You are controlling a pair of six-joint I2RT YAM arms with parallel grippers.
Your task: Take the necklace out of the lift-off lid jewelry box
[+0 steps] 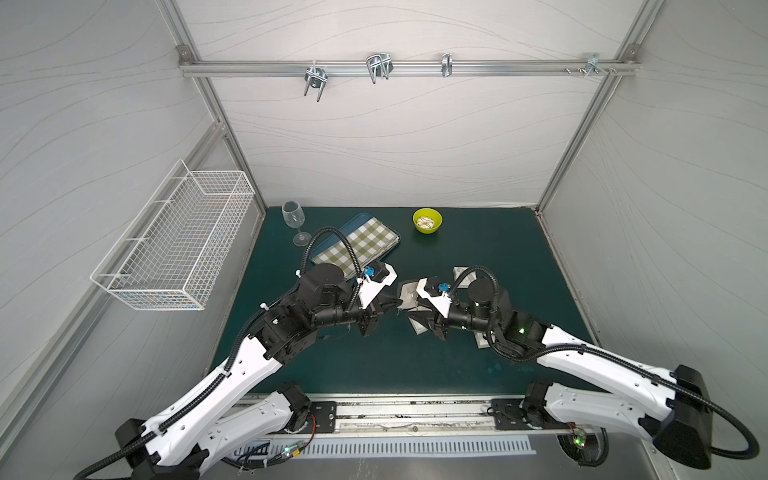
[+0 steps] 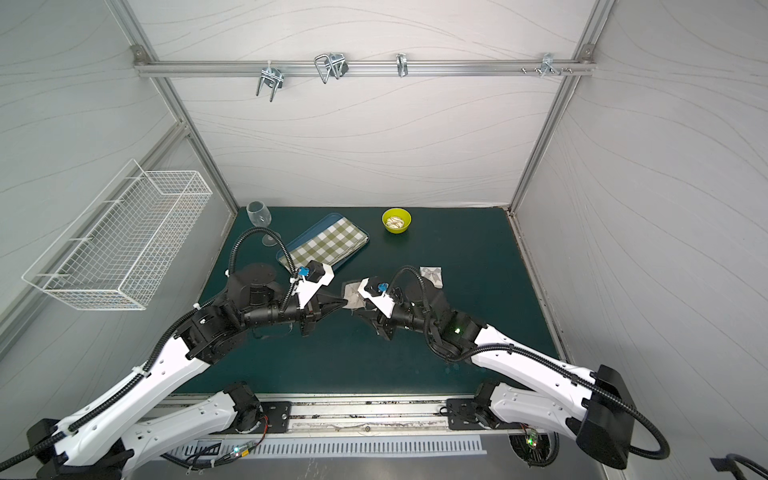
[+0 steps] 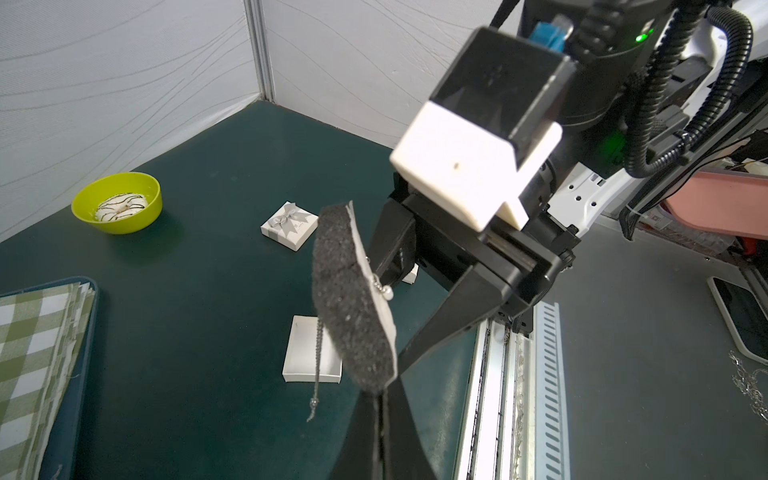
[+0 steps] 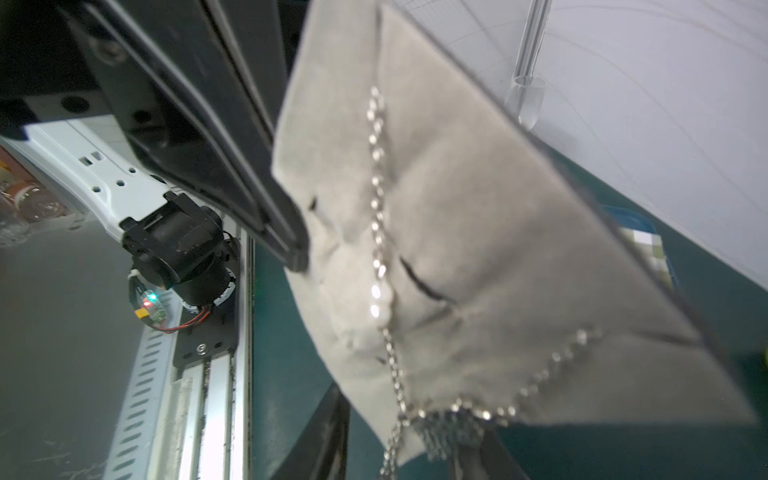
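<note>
My left gripper is shut on a padded card insert, held upright, its pale face toward the right gripper. The necklace's silver chain drapes over that face and dangles below it in the left wrist view. My right gripper stands part open close against the card, one finger on each side low in the right wrist view, hard to tell if touching. A white box base sits on the table below; a lid with a silver bow lies farther back.
A green bowl is at the back. A tray with a checked cloth and a wine glass stand back left. A wire basket hangs on the left. The right side of the table is mostly clear.
</note>
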